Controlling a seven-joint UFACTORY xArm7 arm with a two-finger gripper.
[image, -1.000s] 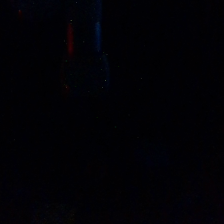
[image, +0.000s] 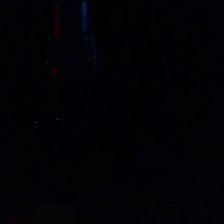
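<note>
The camera view is almost wholly black. At the upper left a faint dark shape (image: 74, 56) shows, with a dim red strip (image: 57, 16) and a dim blue strip (image: 84, 16) rising above it. It may be the end of my arm with the gripper, but the fingers cannot be made out. Whether the gripper is open or shut, or has anything in it, is lost in the dark. No object can be made out with certainty.
A very faint bluish patch (image: 157, 153) lies right of centre, and a dim greyish patch (image: 55, 214) sits at the bottom left edge. What they are cannot be told. Surfaces, edges and free room are hidden by darkness.
The dark shape with its red and blue strips has shifted left and up in the view. Nothing else can be seen to differ clearly.
</note>
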